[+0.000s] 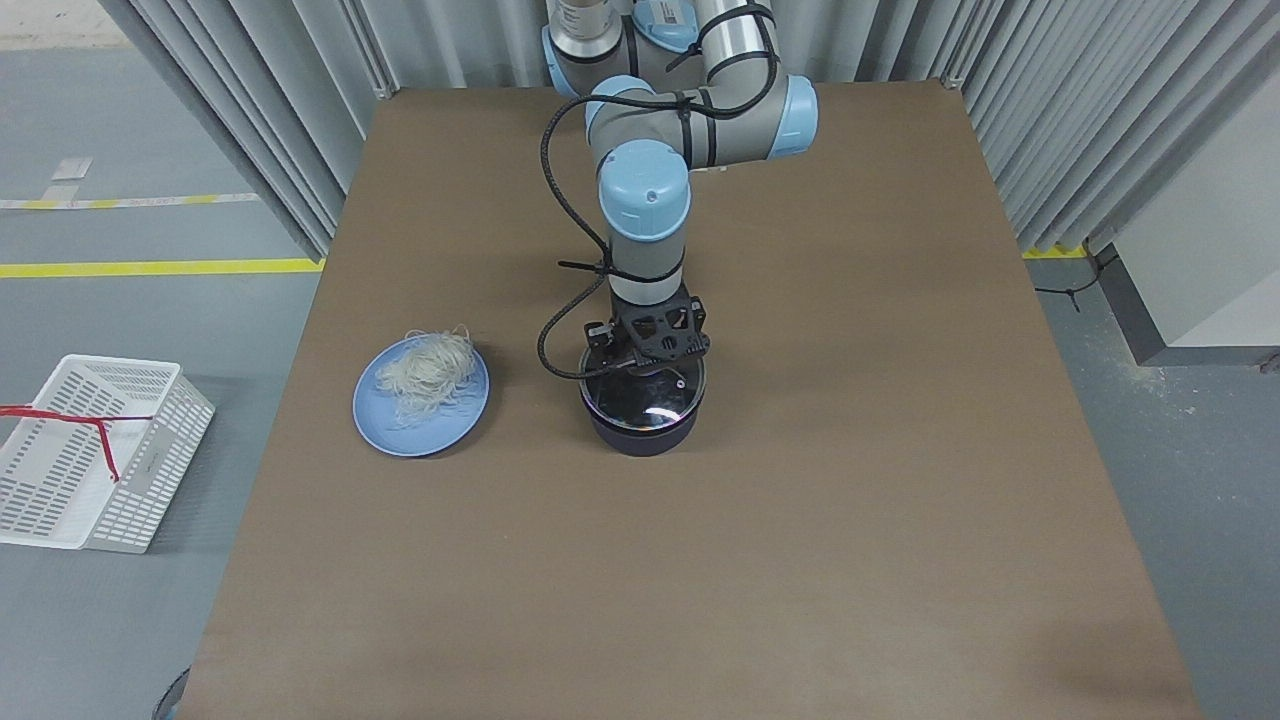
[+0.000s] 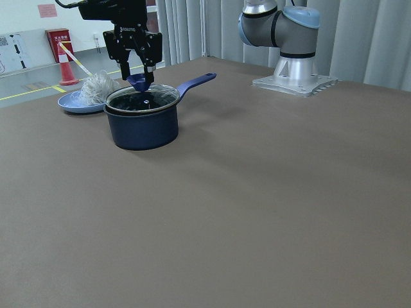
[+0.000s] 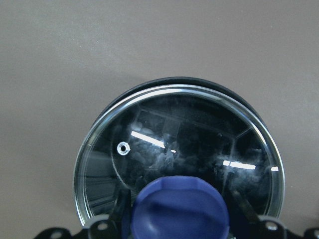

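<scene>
A dark blue pot (image 2: 144,133) with a blue handle (image 2: 199,82) stands on the brown table (image 1: 840,504), its glass lid (image 3: 179,129) on top. My gripper (image 2: 138,67) is directly over the lid, around its blue knob (image 3: 179,209). In the wrist view both fingers flank the knob, blurred at the bottom edge; whether they press on it is hard to tell. Left of the pot in the front view, a blue plate (image 1: 384,420) holds a pile of white noodle-like strands (image 1: 426,372).
A white basket (image 1: 156,480) with red straps is on the floor beside the table. The table's front and right are clear; the arm's base (image 2: 295,80) stands at the back.
</scene>
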